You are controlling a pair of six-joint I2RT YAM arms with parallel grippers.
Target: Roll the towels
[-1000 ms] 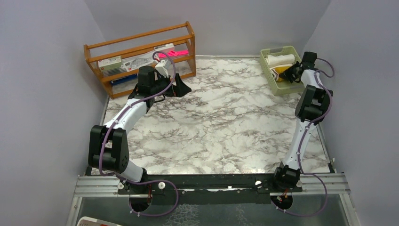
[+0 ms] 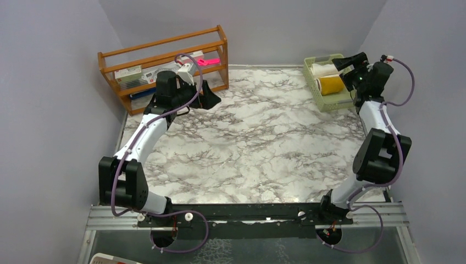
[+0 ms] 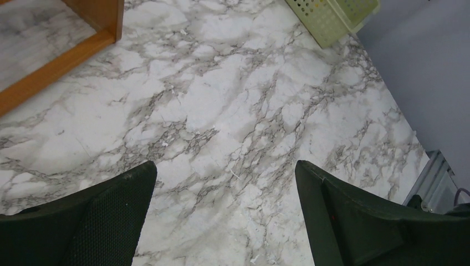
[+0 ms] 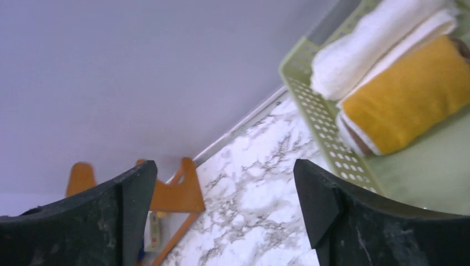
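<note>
Two rolled towels lie side by side in the green basket [image 2: 336,104] at the far right: a white towel [image 2: 324,70] along the back and a yellow towel [image 2: 331,84] in front of it. In the right wrist view the yellow towel [image 4: 410,94] shows white and brown layers at its end, against the white towel [image 4: 377,50]. Raised near the basket's right side, my right gripper [image 2: 351,71] is open and empty, apart from both towels. On the left, my left gripper [image 2: 207,98] hangs open over bare table, nothing between its fingers.
A wooden rack [image 2: 165,58] with boxes and a pink item [image 2: 207,62] stands at the back left, close to my left arm. The marble table [image 2: 247,137] is clear across its middle and front. A wall rises beside the basket on the right.
My right gripper has risen up and away from the basket's inside, leaving the yellow towel in place and uncovered. The left arm has shifted slightly.
</note>
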